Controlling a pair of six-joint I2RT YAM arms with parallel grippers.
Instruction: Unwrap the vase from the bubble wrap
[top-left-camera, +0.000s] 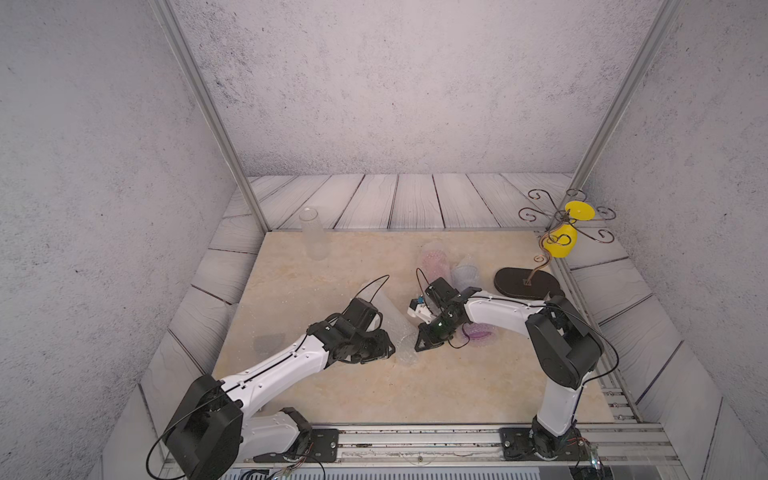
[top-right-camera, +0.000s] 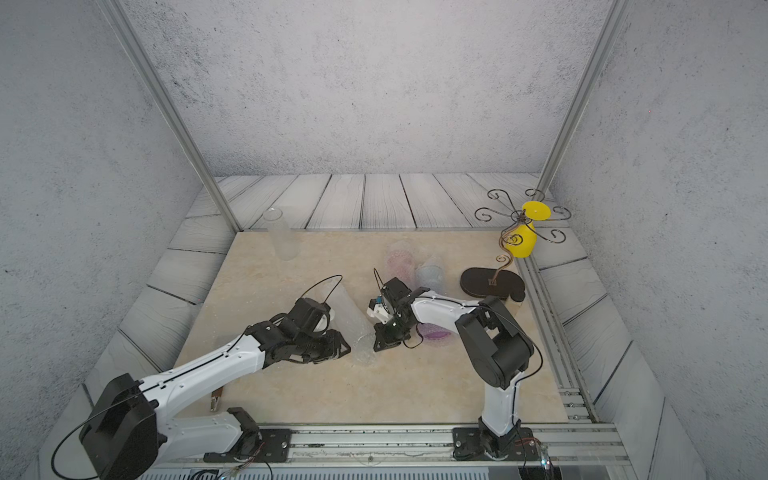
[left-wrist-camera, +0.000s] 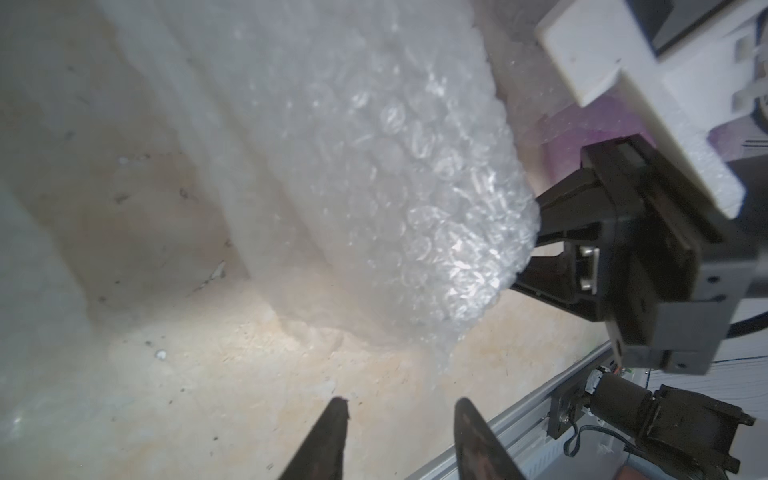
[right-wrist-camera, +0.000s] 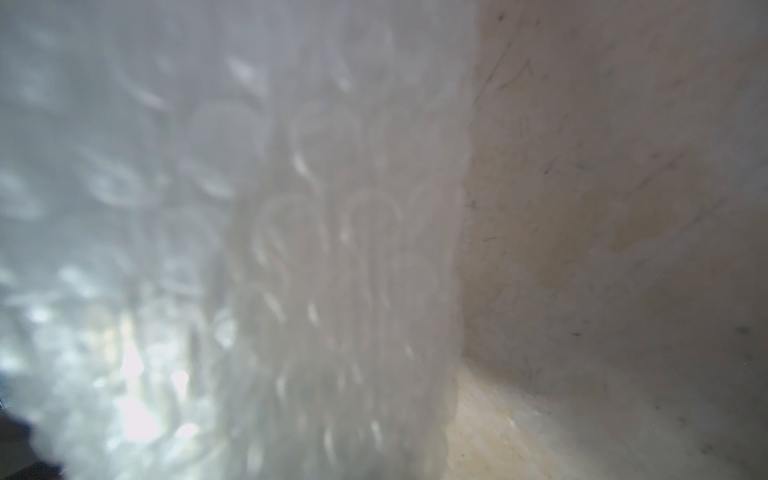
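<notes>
A long bubble-wrapped bundle (top-left-camera: 393, 320) lies diagonally mid-table; the vase inside is hard to make out. In the left wrist view the bubble wrap (left-wrist-camera: 376, 160) is beside a loose translucent layer. My left gripper is open above the table at the bundle's near end. My right gripper (top-left-camera: 424, 344) is at that end's right side, shut, its fingertips hidden by the wrap in the left wrist view. In the right wrist view bubble wrap (right-wrist-camera: 240, 200) fills the left half, too close to show the fingers.
A clear glass cylinder (top-left-camera: 312, 236) stands back left. Pink (top-left-camera: 434, 260), pale and purple items (top-left-camera: 478, 332) sit right of centre. A dark oval base (top-left-camera: 512, 280) with a curly metal stand and yellow vase (top-left-camera: 564, 240) is at right. A small brown-handled item lies at the front left of the table, partly hidden by my left arm.
</notes>
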